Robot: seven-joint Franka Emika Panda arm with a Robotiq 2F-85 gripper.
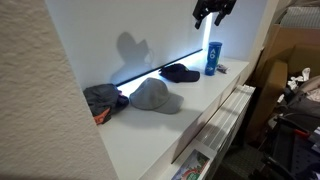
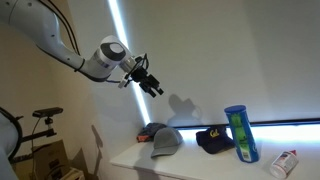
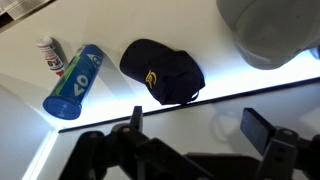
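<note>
High above the white shelf, my gripper (image 1: 208, 20) stands open with nothing between its fingers; it also shows in exterior view 2 (image 2: 152, 86). Below it lies a navy cap (image 3: 163, 70) with a yellow logo, seen between and beyond the fingers in the wrist view. A grey cap (image 1: 153, 95) rests nearer the corner end, its wrist-view part cut off by the frame's top edge. Beyond the navy cap stands a blue cylindrical container (image 2: 241, 135). A small white bottle (image 2: 284, 163) lies close to the container.
Dark headwear or cloth (image 1: 103, 100) sits at the shelf's end beside the grey cap. The white shelf (image 1: 140, 143) has bare space along its front. Under it, a white ribbed radiator stands. A wall rises directly behind the objects.
</note>
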